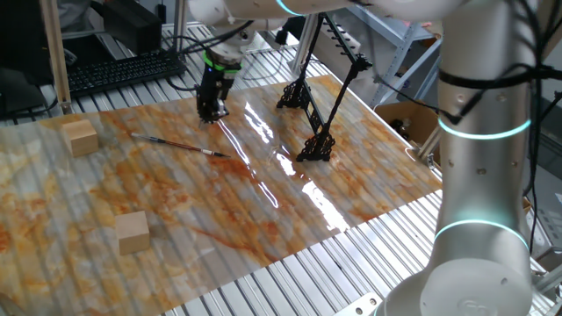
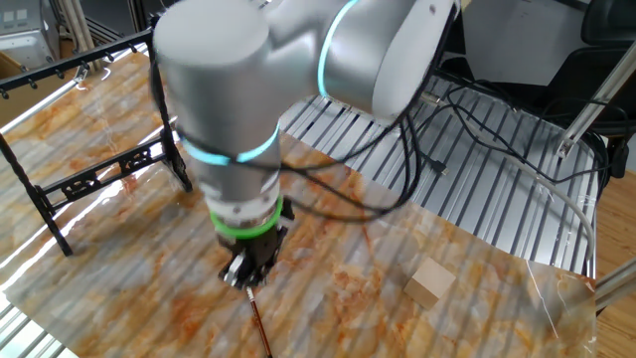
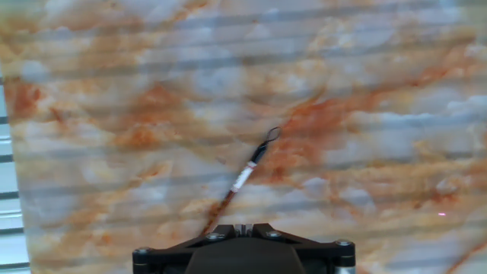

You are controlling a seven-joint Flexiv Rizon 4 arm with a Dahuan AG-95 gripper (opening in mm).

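A thin brush (image 1: pixel 180 146) with a brown handle lies on the marble-patterned sheet (image 1: pixel 202 189). In the wrist view, the dark end and white band of the brush (image 3: pixel 243 176) show ahead of the fingers, while the rest runs out of sight under the gripper. My gripper (image 1: pixel 213 119) hangs above the sheet, off the brush's far end and on the rack side. Its fingertips (image 3: pixel 221 231) sit close together in the wrist view, with nothing seen between them. A black rack (image 1: pixel 316 147) stands on the sheet to the right of the gripper in exterior view 1.
Two wooden blocks rest on the sheet: a far one (image 1: pixel 81 139) and a near one (image 1: pixel 133 233). Behind the sheet lies a keyboard (image 1: pixel 123 72). Loose cables (image 2: pixel 383 204) hang along the arm. Open sheet extends between brush and near block.
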